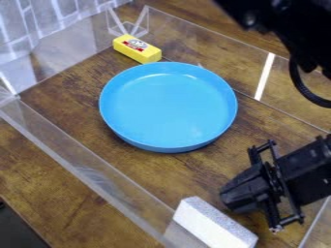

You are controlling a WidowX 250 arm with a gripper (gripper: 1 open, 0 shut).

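A blue round plate (167, 105) lies on the wooden floor of a clear-walled tray. A yellow box with a red and white label (135, 50) sits at the back left. My black gripper (243, 192) is low at the lower right, near a white block (207, 227). I cannot make out anything held between its fingers, which look shut.
Clear walls (77, 161) edge the area on the left and at the back. A dark arm part hangs over the upper right. Bare wood lies left of and below the plate.
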